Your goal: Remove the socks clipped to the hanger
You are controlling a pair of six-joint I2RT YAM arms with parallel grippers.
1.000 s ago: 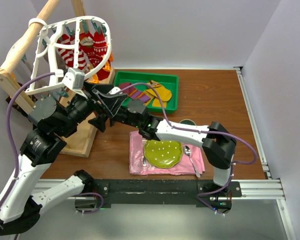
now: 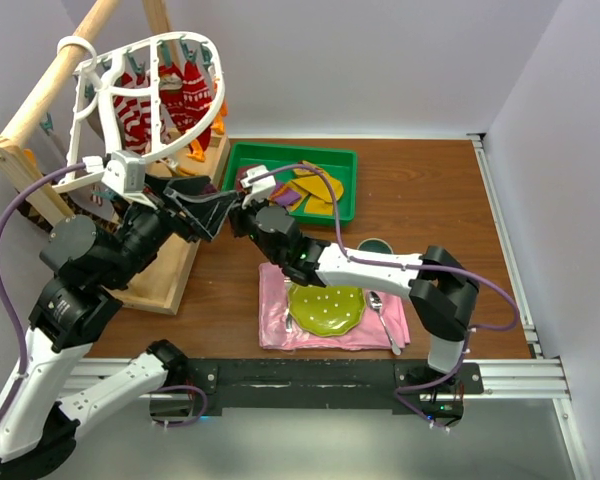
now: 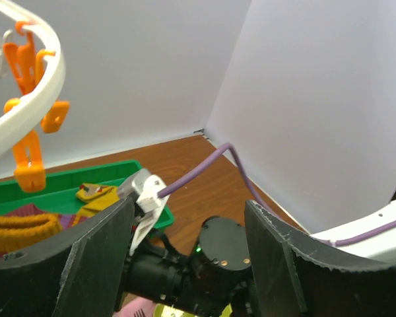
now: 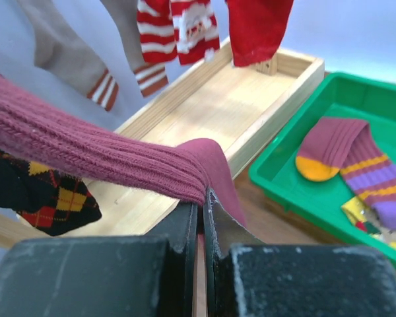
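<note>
The white hanger (image 2: 163,92) holds several red-and-white socks (image 2: 184,95) on clips at the upper left. In the right wrist view, a maroon ribbed sock (image 4: 138,162) stretches from the left edge to my right gripper, which is shut on it, its end folded over beside the fingertips. Grey socks (image 4: 76,56) and a checked sock (image 4: 59,198) hang behind. My left gripper is open, with no sock between its fingers; the right arm's wrist shows beyond the gap. In the top view both grippers are close together below the hanger.
A green tray (image 2: 348,205) with yellow and maroon striped socks (image 2: 318,188) stands right of the wooden base (image 2: 170,270). Nearer are a green plate (image 2: 325,310) and a spoon (image 2: 384,320) on a pink cloth (image 2: 275,335). Table at the right is clear.
The right gripper, open a second ago near the left one, has closed on the maroon sock and drawn back to the right. The left gripper has shifted slightly.
</note>
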